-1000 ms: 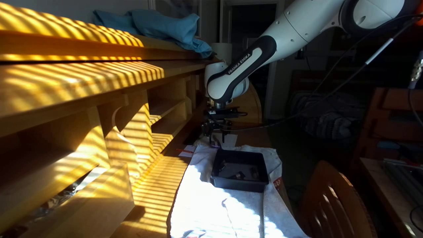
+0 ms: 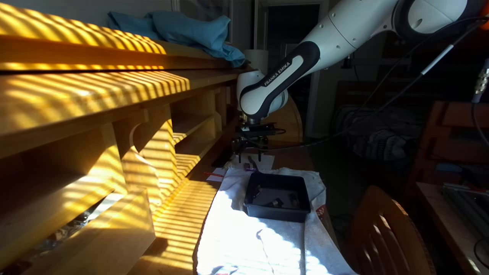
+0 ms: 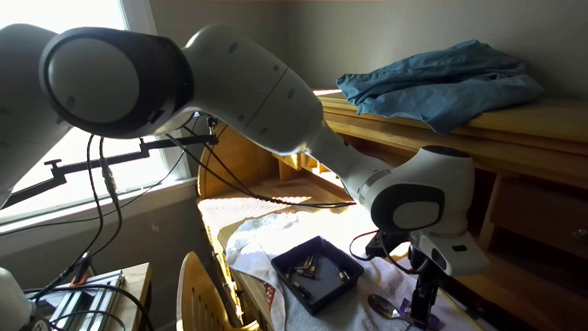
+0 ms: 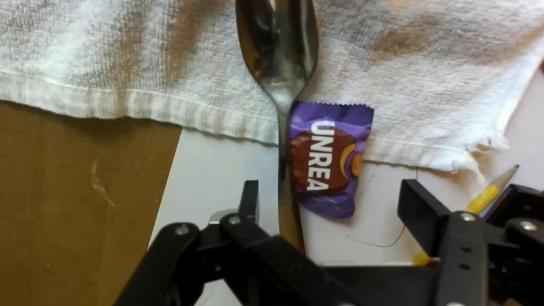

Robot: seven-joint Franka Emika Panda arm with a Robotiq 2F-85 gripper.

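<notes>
My gripper stands open, its two black fingertips well apart and nothing clasped between them. In the wrist view, a metal spoon (image 4: pixel 281 86) lies with its bowl on the cloth and its handle running down between the fingers, the handle's end hidden by the gripper. A purple candy packet (image 4: pixel 326 158) lettered "UNREA" lies right beside the handle, partly on the cloth and partly on white paper (image 4: pixel 214 168). From the second exterior view, the spoon (image 3: pixel 384 305) and packet (image 3: pixel 406 306) show near the gripper's finger.
A black tray (image 2: pixel 277 213) holding several small dark pieces sits on the white towel (image 2: pixel 256 238). A yellow pencil (image 4: pixel 483 199) lies near the right finger. The wooden desk shelves (image 2: pixel 160 137) rise close along one side.
My gripper's fingers stand farther apart than a second ago. The spoon and packet below show more clearly. The arm and the tray look unmoved.
</notes>
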